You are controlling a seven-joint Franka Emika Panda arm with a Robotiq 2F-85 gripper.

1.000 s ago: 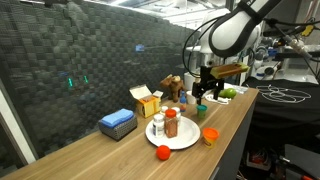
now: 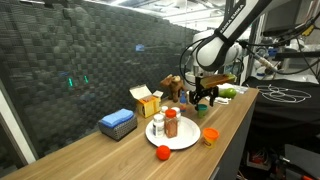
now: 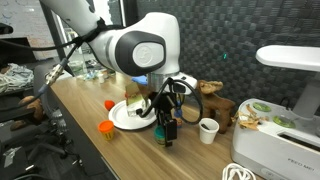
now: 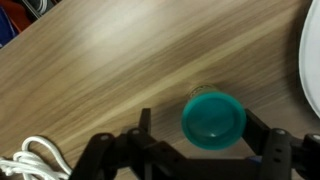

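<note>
A small container with a round teal-green top (image 4: 213,122) stands on the wooden table, seen from above in the wrist view. My gripper is open around it. The right finger (image 4: 254,130) is close against its edge, while a clear gap shows between it and the left finger. Exterior view 1 shows the green container (image 2: 202,110) just under the gripper (image 2: 204,101). From the other side, in exterior view 2, the fingers partly hide the green container (image 3: 160,134). Whether any finger touches it I cannot tell.
A white plate (image 2: 187,150) holding jars lies beside it, with an orange cup (image 2: 210,133) and a red ball (image 2: 163,153) nearby. A white mug (image 3: 208,130), a brown figure (image 3: 217,103) and a white cable (image 4: 35,158) are also close. Bare wood lies at the near left.
The gripper has shifted slightly over the green container, and its fingers look a little closer together. The container and the other objects have stayed put.
</note>
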